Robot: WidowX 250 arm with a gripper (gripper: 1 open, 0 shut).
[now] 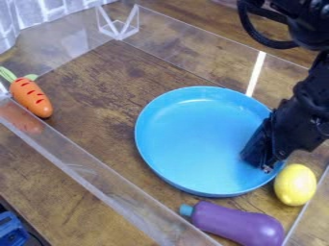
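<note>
My black gripper [267, 154] is low at the right rim of a round blue plate [193, 135], its tip over the plate's inside edge; whether it is open or shut is hard to make out. A yellow lemon-like toy [294, 184] lies just below the gripper, right of the plate. The plate is empty apart from the gripper's tip.
An orange carrot toy [31, 97] lies at the left. A purple eggplant toy [237, 223] lies below the plate. Clear walls surround the wooden work area, whose upper left part is bare. A blue object [10, 229] sits outside at bottom left.
</note>
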